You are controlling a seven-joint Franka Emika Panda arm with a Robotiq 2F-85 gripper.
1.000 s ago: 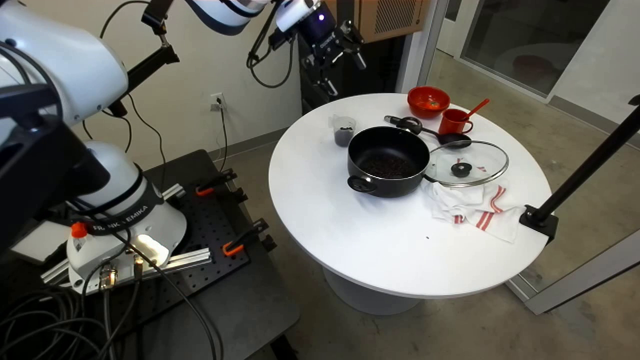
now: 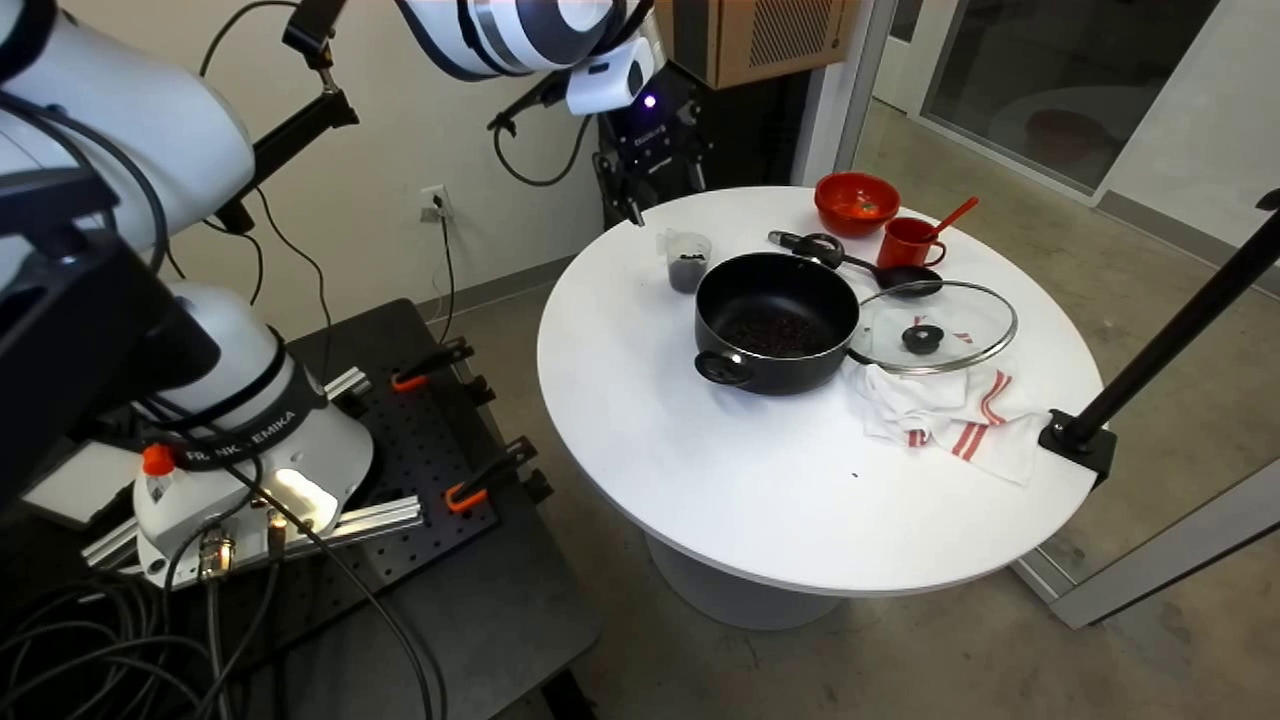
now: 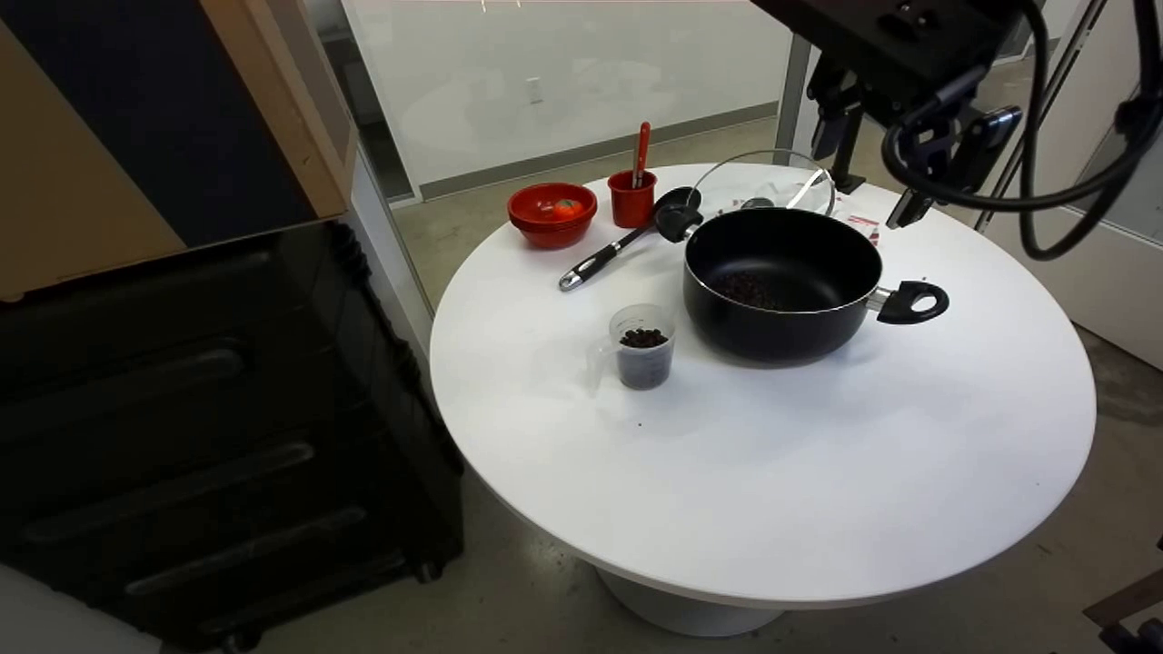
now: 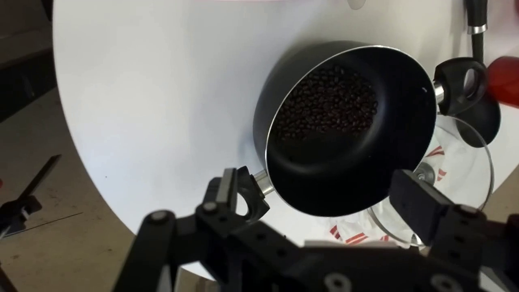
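Note:
My gripper (image 2: 667,199) hangs above the table's far left edge in exterior view 1, fingers pointing down. In the wrist view its two dark fingers (image 4: 226,190) stand wide apart, so it is open and holds nothing. A black pot (image 3: 780,327) sits uncovered on the table, with dark beans (image 4: 326,102) across part of its bottom. Beside the pot is a clear measuring cup (image 3: 645,369) containing dark beans. A glass lid (image 2: 882,336) with a black knob rests by the pot on a white, red-striped towel (image 2: 990,420).
Red bowls (image 3: 552,223), a red mug (image 3: 632,202) with a red-handled utensil, and a black ladle (image 3: 611,260) stand beyond the cup in exterior view 2. The round white table (image 2: 732,480) is clear at its front. A black post (image 2: 1164,324) is clamped to its right edge.
In exterior view 1 my gripper has shifted lower and slightly left, turning from a slant to point more steeply downward. The things on the table have stayed in place.

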